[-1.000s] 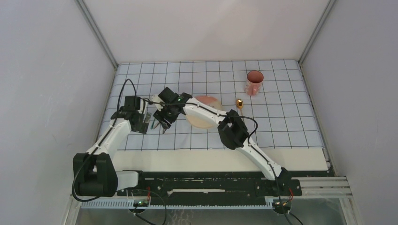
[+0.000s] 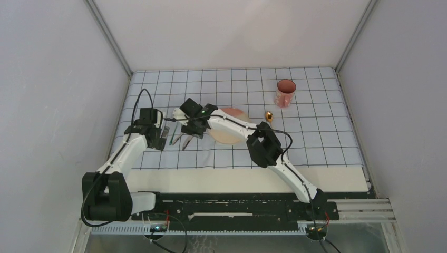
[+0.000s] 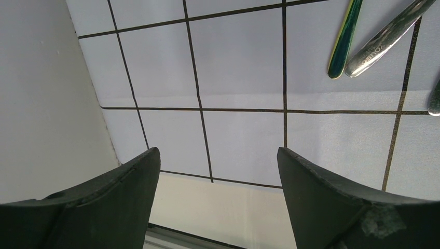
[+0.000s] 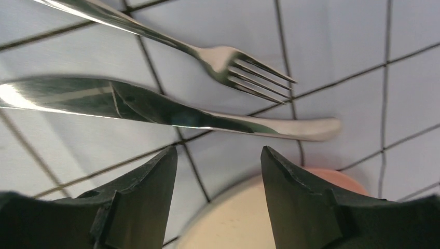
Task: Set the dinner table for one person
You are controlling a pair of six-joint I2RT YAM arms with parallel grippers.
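A pale plate point(image 2: 227, 138) with a pink part at its rim lies mid-table, partly under my right arm. A silver fork point(image 4: 223, 59) and a knife point(image 4: 155, 106) lie side by side, left of the plate. Over the knife and plate edge, my right gripper is open and empty. My left gripper is open over bare cloth, its fingers apart. Left of the fork, a green-handled utensil point(image 3: 345, 39) lies near a silver handle point(image 3: 384, 44). A gold spoon point(image 2: 269, 117) lies right of the plate, its handle partly hidden by my right arm.
A pink mug point(image 2: 285, 94) stands upright at the back right. The grid-patterned cloth point(image 2: 321, 132) is otherwise clear on the right and along the back. A wall point(image 3: 36, 104) rises close to my left gripper. The two grippers are near each other.
My right gripper has shifted slightly right, so more of the cutlery to its left shows. The left arm, plate, spoon and mug look unmoved.
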